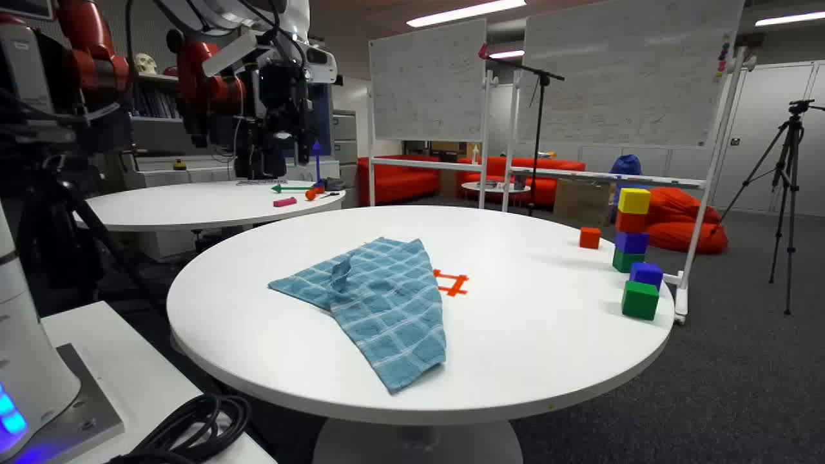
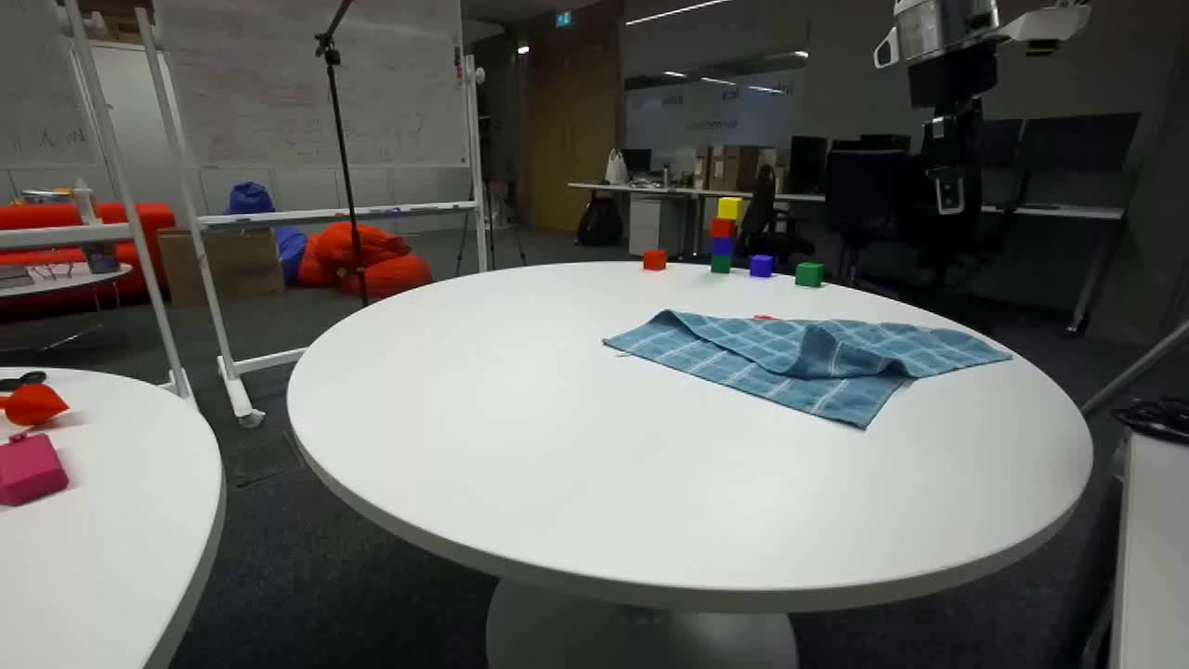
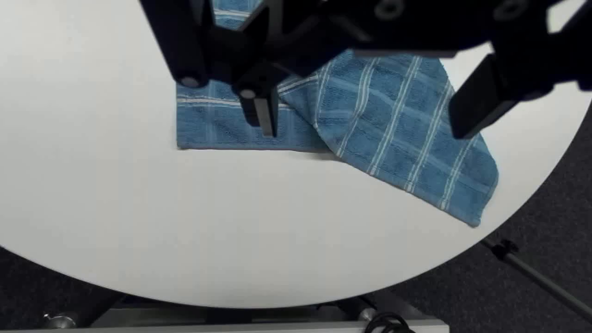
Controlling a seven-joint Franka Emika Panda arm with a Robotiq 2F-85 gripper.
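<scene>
A blue checked cloth (image 1: 390, 298) lies on the white round table (image 1: 526, 363), partly folded over itself, with a raised crease near its middle. In exterior view 2 the same cloth (image 2: 736, 355) spreads over the right part of the tabletop. My gripper is open, its two dark fingers wide apart, and the cloth (image 3: 388, 122) shows below and between them. Nothing is held. From the side, the gripper (image 2: 947, 195) hangs well above the table, apart from the cloth.
At the table's far side stands a stack of coloured cubes with a yellow cube (image 1: 634, 201) on top. Near it are an orange-red cube (image 1: 590, 237), a blue cube (image 1: 646, 274) and a green cube (image 1: 640, 300). Red tape marks (image 1: 452, 283) lie beside the cloth. The near tabletop is bare.
</scene>
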